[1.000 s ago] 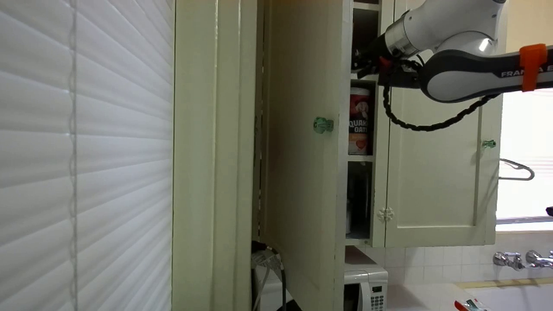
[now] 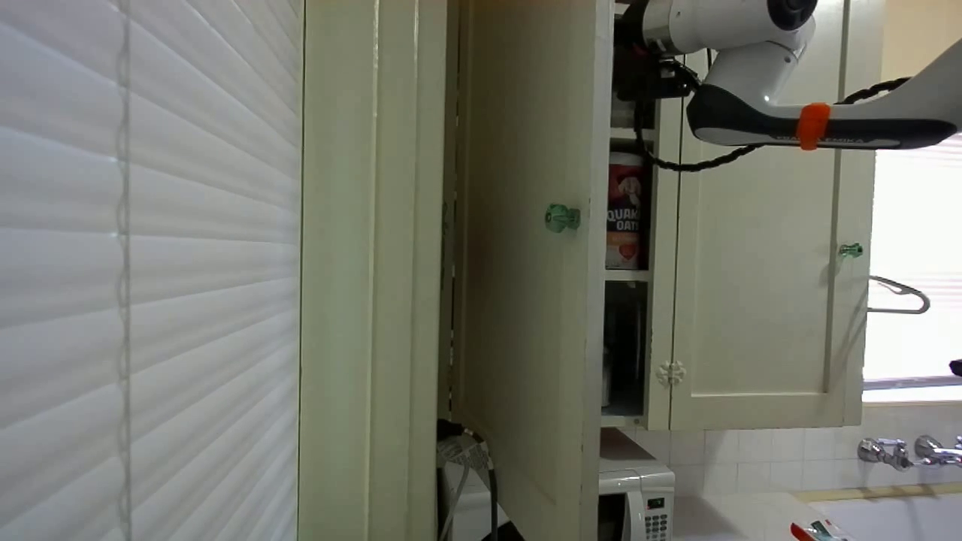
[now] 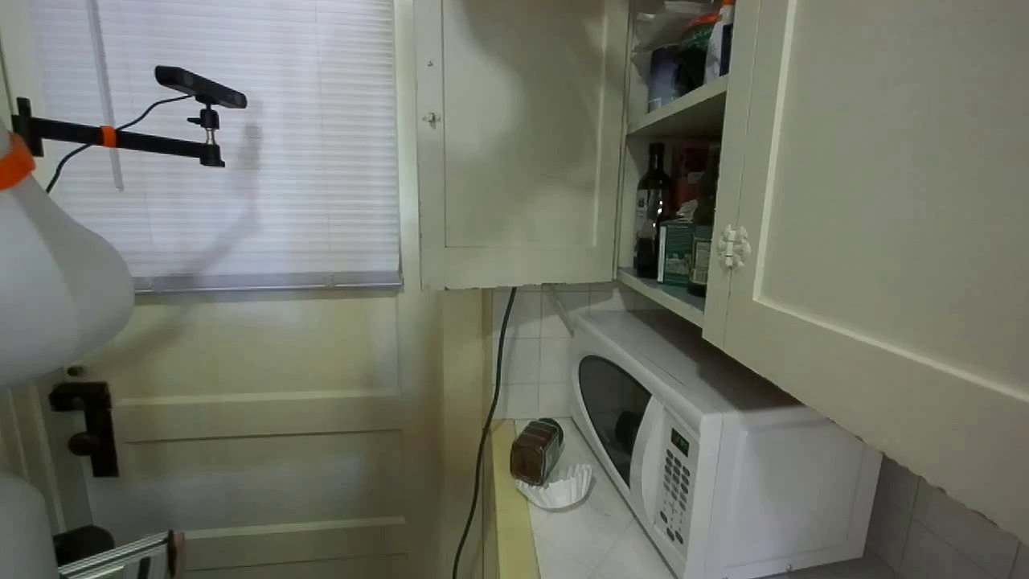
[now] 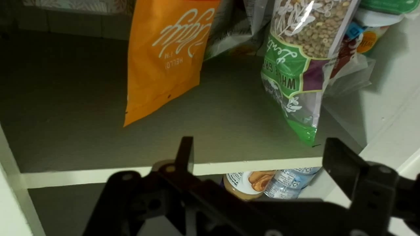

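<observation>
In the wrist view my gripper is open, its two dark fingers wide apart with nothing between them. Beyond it, an orange pouch (image 4: 169, 55) stands on a cupboard shelf (image 4: 236, 118), left of centre. To the right on the same shelf is a clear bag of lentils (image 4: 299, 59) with a green and purple label. The fingers lie in front of the shelf's front edge, apart from both bags. In exterior view 1 the hand reaches the open cupboard at the top, its fingers mostly hidden behind the open door (image 2: 532, 315).
A peanut-butter-like jar (image 4: 248, 183) sits on the shelf below. Side walls bound the shelf, whose left part holds a patterned box. A Quaker Oats canister (image 2: 624, 212) stands lower in the cupboard. Beneath is a white microwave (image 3: 733, 453); a closed cupboard door (image 2: 762, 270) flanks the opening.
In exterior view 1 the hand and arm have moved up and to the left, and the hand has levelled out. The cupboard door has stayed where it was.
</observation>
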